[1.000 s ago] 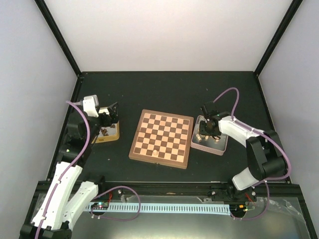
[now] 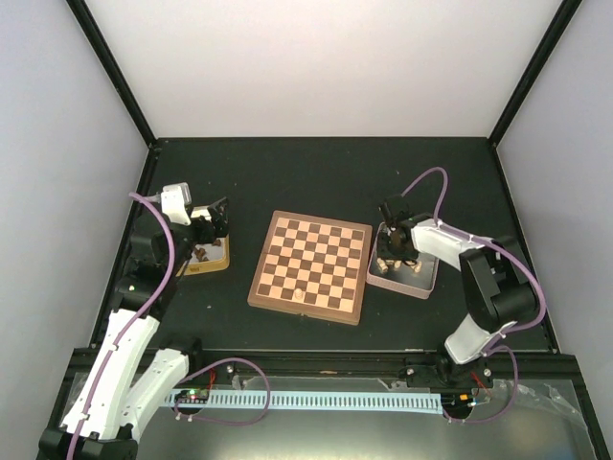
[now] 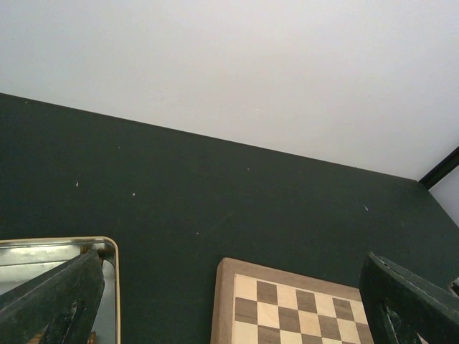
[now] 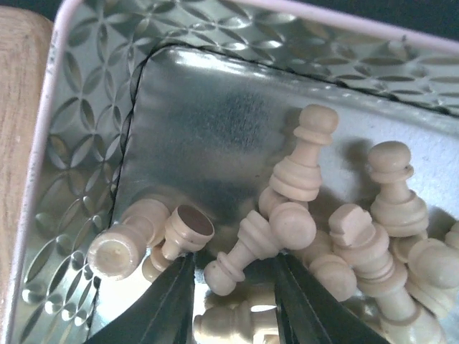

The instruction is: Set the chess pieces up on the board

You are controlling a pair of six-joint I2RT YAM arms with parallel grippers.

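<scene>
The chessboard (image 2: 311,249) lies centred, one light piece (image 2: 299,293) standing near its front edge. My right gripper hangs open low over the metal tray (image 2: 400,286) of light chess pieces. A small pawn (image 4: 245,251) lies between and just beyond its fingertips; several pieces lie jumbled around it, some under the fingers. My left gripper is open and empty, high over the left side beside the tray (image 2: 212,265) of dark pieces, which is partly hidden by the arm.
The tray of light pieces sits close against the board's right edge. The black table is clear behind the board and both trays. Walls enclose the back and sides.
The right arm has shifted slightly leftward and back over the tray of light pieces. The left arm and the board look unchanged.
</scene>
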